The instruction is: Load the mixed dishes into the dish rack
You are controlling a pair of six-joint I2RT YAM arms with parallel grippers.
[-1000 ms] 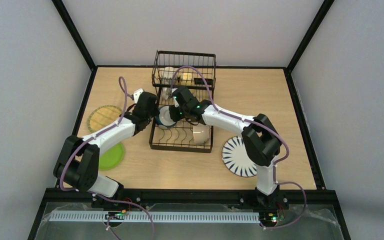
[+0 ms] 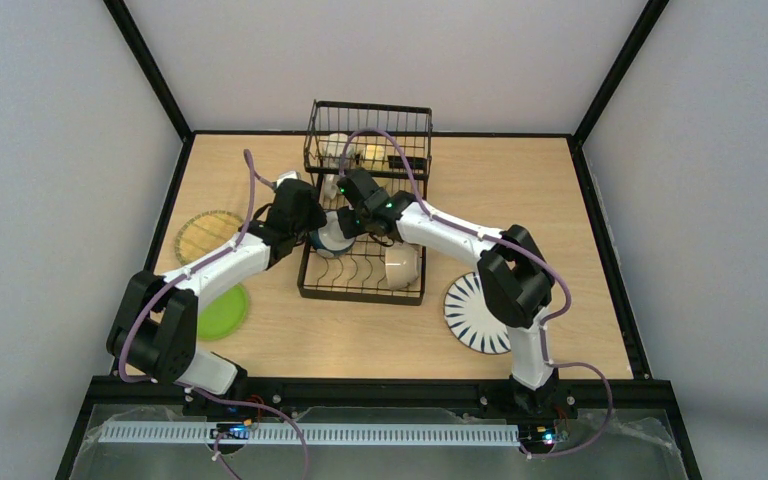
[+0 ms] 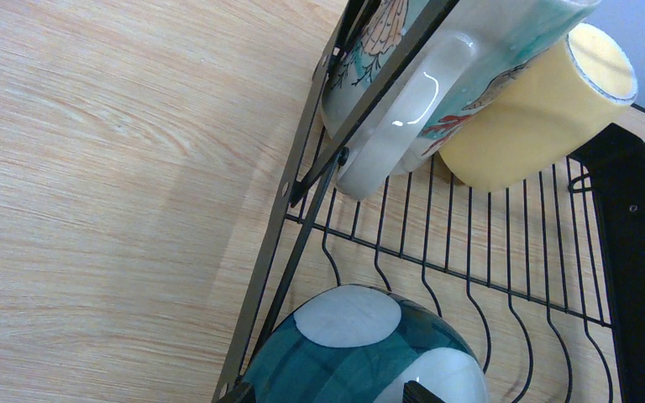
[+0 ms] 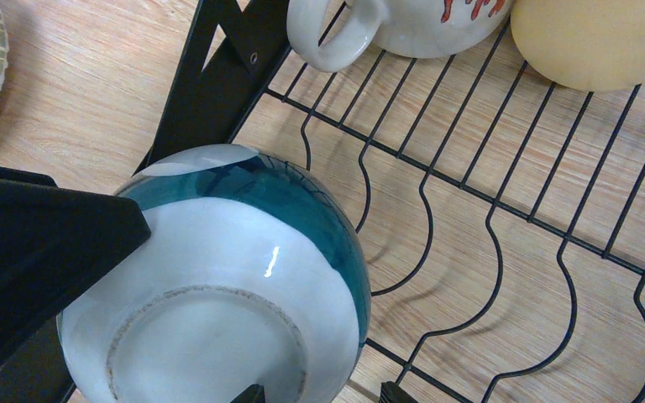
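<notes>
A teal-and-white bowl rests tipped in the left part of the black dish rack, its pale base facing up in the right wrist view. My left gripper is open, its fingertips at the bowl's patterned side. From the right, my right gripper reaches to the bowl's edge, fingers apart; one fingertip overlaps the base, the other lies just past the edge. Whether either gripper touches the bowl cannot be told. On the table lie a green plate, a yellow plate and a blue-striped plate.
A white mug sits at the rack's front right. Toward the back are a painted mug and a yellow cup. Both grippers are close together over the rack; the left gripper's dark body crosses the right wrist view. Table right of the rack is mostly clear.
My left gripper has shifted slightly right, toward the bowl. The right gripper has moved only a little leftward. The bowl stays in about the same spot.
</notes>
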